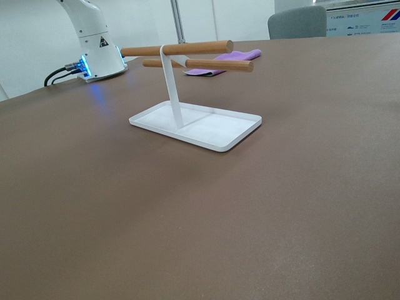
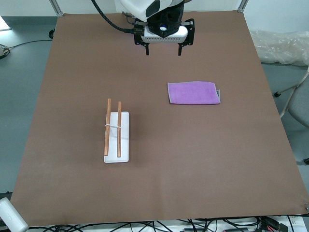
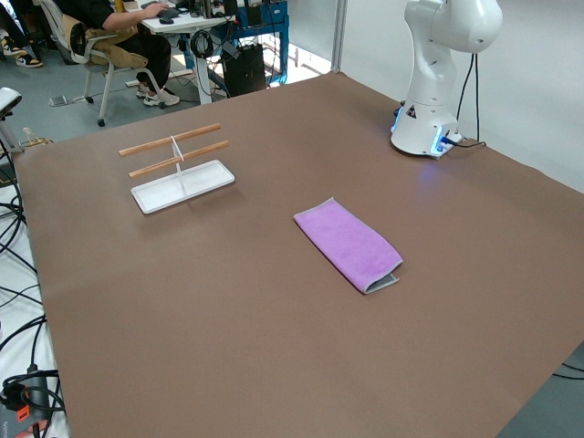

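Note:
My gripper (image 2: 163, 51) hangs at the far edge of the table in the left view, its two black fingers spread wide with nothing between them. Nearer, right of centre, a folded purple cloth (image 2: 192, 93) with a grey edge (image 3: 383, 283) lies flat, apart from the gripper. To its left stands a rack with a white tray base (image 2: 124, 145), a white support (image 1: 170, 84) and two horizontal wooden bars (image 2: 107, 126) (image 3: 179, 161). The cloth is partly hidden behind the rack in the top view (image 1: 244, 55).
The brown table (image 2: 159, 174) is otherwise clear, with wide free room around cloth and rack. Cables and equipment (image 3: 36, 401) run beyond one edge. A grey chair (image 2: 299, 101) and plastic wrap (image 2: 285, 46) are beyond the right edge in the left view.

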